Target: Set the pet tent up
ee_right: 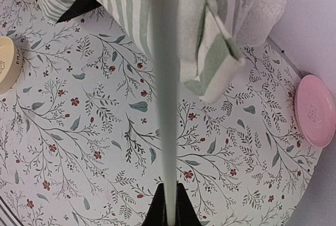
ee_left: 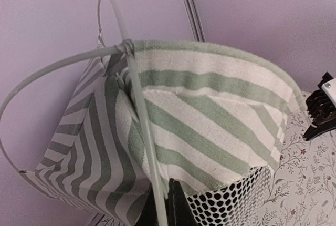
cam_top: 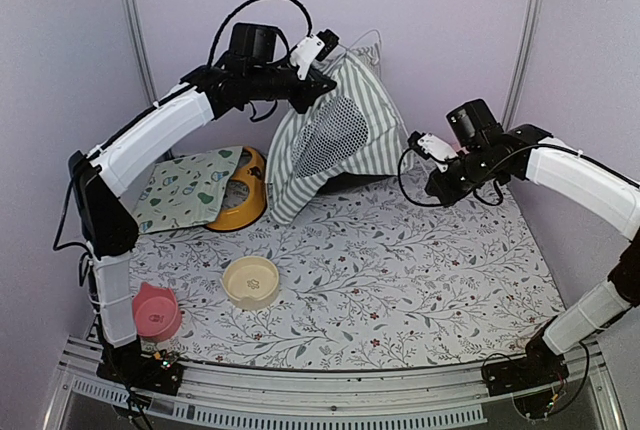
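The green-and-white striped tent [cam_top: 360,130] with a mesh panel [ee_left: 226,205] hangs partly raised at the back centre, pale poles [ee_left: 140,105] crossing at its top. My left gripper [cam_top: 310,95] is at the tent's upper left, shut on a pole, which runs down between its fingers in the left wrist view. My right gripper [cam_top: 440,190] is to the right of the tent, shut on a pole [ee_right: 167,110] that rises from its fingertips toward the fabric; a folded striped flap [ee_right: 210,63] hangs behind the pole.
An orange-yellow stand [cam_top: 240,210] with a patterned mat [cam_top: 180,190] sits at back left. A cream bowl [cam_top: 250,280] and pink bowl [cam_top: 155,310] are at front left, a pink dish [ee_right: 315,110] at back right. The front centre and right floor is clear.
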